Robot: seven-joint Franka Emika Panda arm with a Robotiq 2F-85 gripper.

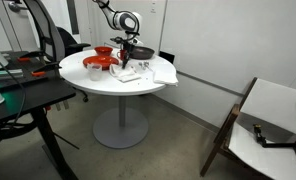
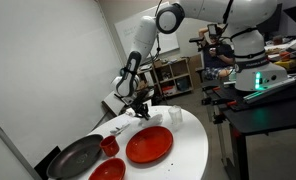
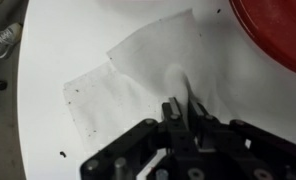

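Note:
A white cloth or paper napkin (image 3: 108, 95) lies partly folded on the white round table (image 3: 48, 50). In the wrist view, my gripper is right at the cloth, its fingertips close together beside a raised fold. How firmly the fold sits between them is hard to make out. Exterior view 2 has the gripper (image 2: 142, 113) low over the far side of the table, pointing down, beyond a red plate (image 2: 149, 144). That plate also shows at the wrist view's upper right.
A red cup (image 2: 109, 147), a red bowl (image 2: 108, 171) and a black pan (image 2: 74, 158) stand around the plate. A clear cup (image 2: 176, 116) is on the opposite side. Small dark crumbs (image 3: 62, 154) dot the tabletop. A white chair (image 1: 273, 130) stands apart.

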